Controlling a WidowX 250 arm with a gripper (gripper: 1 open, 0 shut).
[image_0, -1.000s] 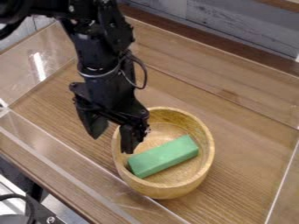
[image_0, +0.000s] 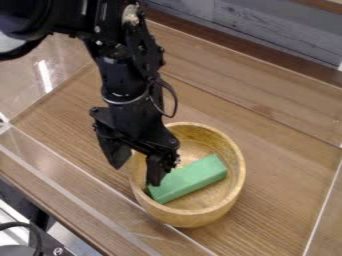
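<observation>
My black gripper (image_0: 135, 157) hangs over the left side of a round wooden bowl (image_0: 222, 204). It is open, one finger near or outside the bowl's left rim and the other just inside. A green block (image_0: 190, 181) lies on the bowl's floor, to the right of the lower finger. I cannot tell whether that finger touches it.
The bowl stands on a wooden table (image_0: 267, 95) with free room to its right and behind. A clear panel or edge runs along the left, with a dark cable at the lower left. A grey wall stands at the back.
The gripper has shifted slightly over the last second and stays at the bowl's left side. The bowl and the block look nearly the same.
</observation>
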